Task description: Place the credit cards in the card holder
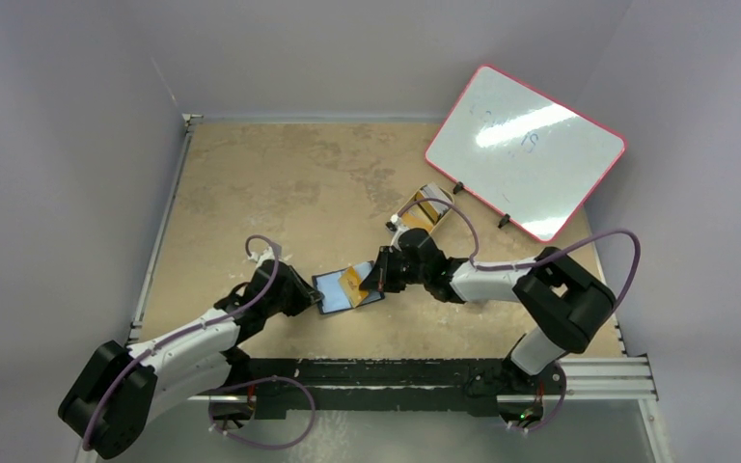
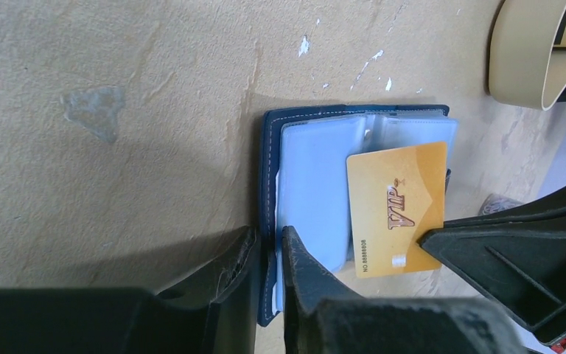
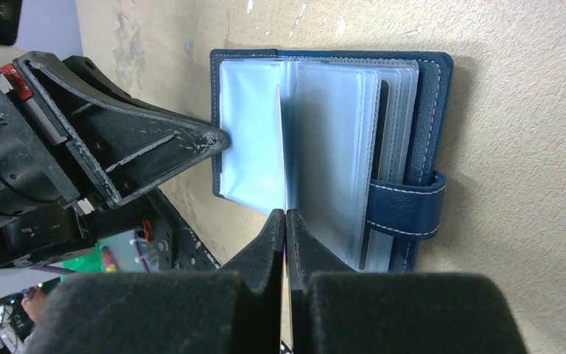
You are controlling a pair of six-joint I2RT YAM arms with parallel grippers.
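An open card holder [image 3: 332, 147], navy with clear pale-blue sleeves, lies on the table between my grippers. My right gripper is shut on the gold VIP card [image 2: 398, 210] by its edge. Edge-on in the right wrist view, the card stands over the middle of the holder; whether it is inside a sleeve I cannot tell. At the holder's left edge, my left gripper is parted by a small gap, its fingertips on either side of the navy border and sleeve edge. From above, the right gripper [image 1: 378, 280] covers the holder's right part.
Behind the right arm stands a tan box [image 1: 417, 214] with cards in it. A whiteboard [image 1: 526, 149] with a pink rim leans at the back right. The table's left and back areas are otherwise clear.
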